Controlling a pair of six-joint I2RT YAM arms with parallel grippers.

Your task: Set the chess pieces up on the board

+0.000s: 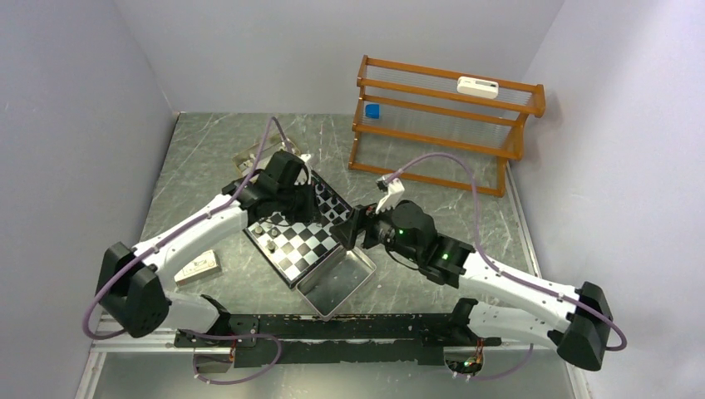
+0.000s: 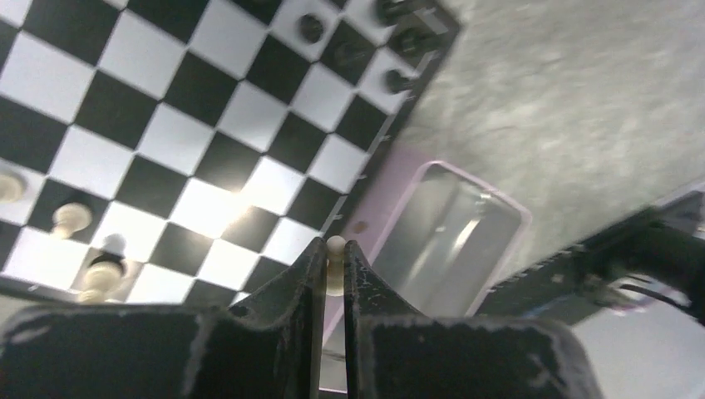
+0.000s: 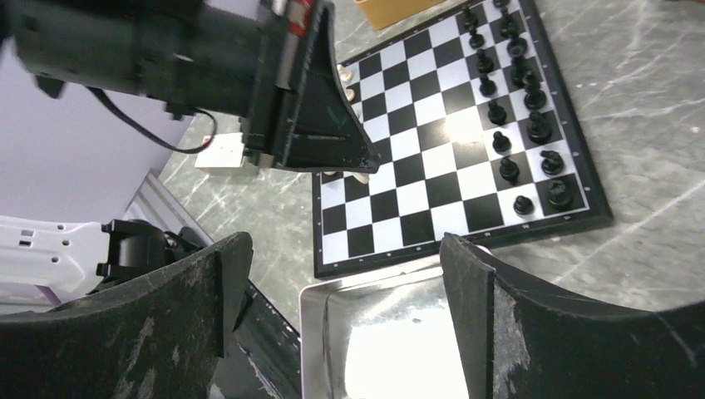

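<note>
The checkered board (image 1: 301,249) (image 2: 258,187) (image 3: 416,150) carries black pieces (image 3: 539,126) along one side and a few white pieces (image 2: 73,218) on the other. My left gripper (image 1: 313,214) is over the board, its fingers closed around a small white piece (image 2: 335,249). My right gripper (image 1: 349,229) hangs open over the metal tray beside the board, nothing seen between its fingers.
The metal tray (image 1: 332,283) adjoins the board's near side. A yellow box (image 1: 249,154) sits behind, partly hidden by the left arm. A white box (image 1: 198,266) lies at left, a wooden rack (image 1: 441,125) at back right.
</note>
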